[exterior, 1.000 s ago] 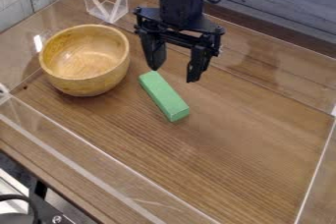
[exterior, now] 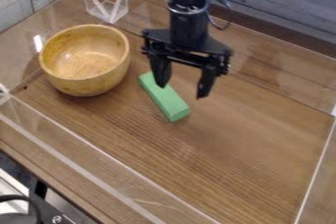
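Note:
The black gripper (exterior: pixel 183 77) hangs over the wooden table with its two fingers pointing down and spread apart, nothing seen between them. A green block (exterior: pixel 165 97) lies flat just below and left of it, near the left finger; whether they touch I cannot tell. A wooden bowl (exterior: pixel 85 57) sits to the left.
A clear plastic object (exterior: pixel 104 4) stands at the back left, by the wall. The table (exterior: pixel 237 159) is free to the right and toward the front. A dark cable (exterior: pixel 20 200) shows at the bottom left corner.
The gripper has come downward and a little toward the front, closer to the green block. The block and bowl look unmoved.

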